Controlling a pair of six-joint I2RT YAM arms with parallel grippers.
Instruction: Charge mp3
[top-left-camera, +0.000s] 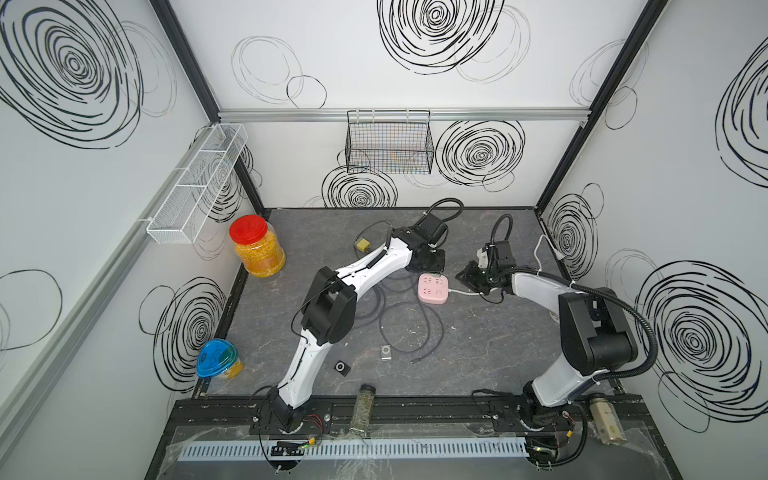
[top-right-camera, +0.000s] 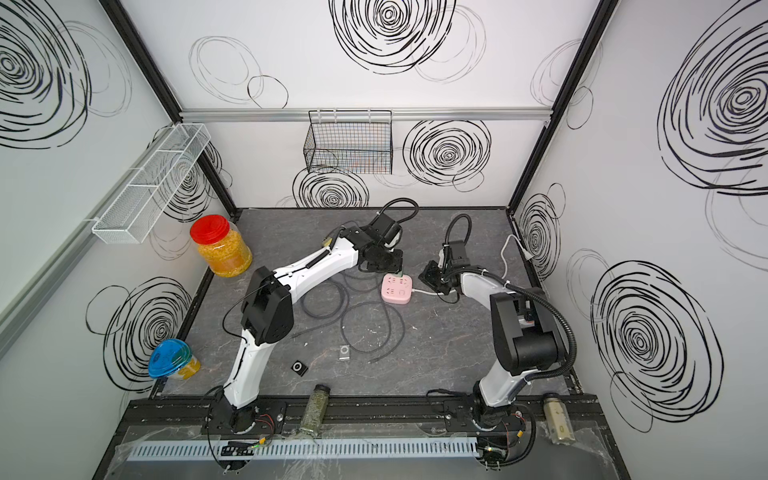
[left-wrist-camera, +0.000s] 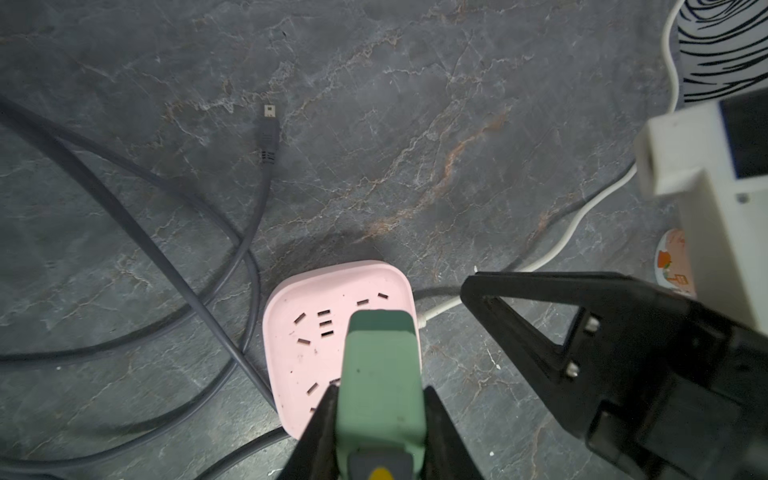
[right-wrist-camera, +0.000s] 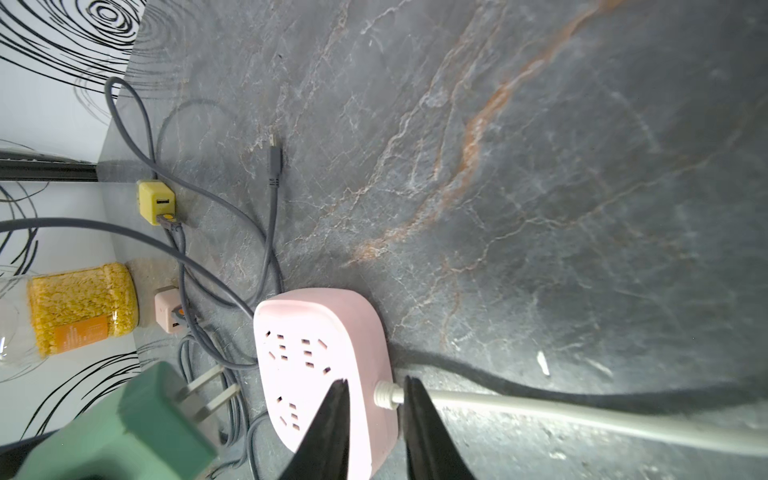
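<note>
A green charger plug (left-wrist-camera: 380, 376) is held in my left gripper, which is shut on it. In the right wrist view its two metal prongs (right-wrist-camera: 209, 393) stick out, clear of the sockets and to the left of the pink power strip (right-wrist-camera: 308, 360). My right gripper is part open beside the strip's cable side. Its fingers (right-wrist-camera: 336, 416) appear in front of the strip and its white cable (right-wrist-camera: 520, 406), with no grip on either showing. Two small square players lie near the front, one black (top-left-camera: 342, 368) and one silver (top-left-camera: 386, 352).
Grey cables (left-wrist-camera: 160, 248) coil left of the strip; one free end (left-wrist-camera: 269, 132) lies beyond it. A yellow adapter (right-wrist-camera: 155, 201) and a pale pink one (right-wrist-camera: 169, 310) sit among them. A red-lidded jar (top-left-camera: 257, 246) stands at left. The front right table is clear.
</note>
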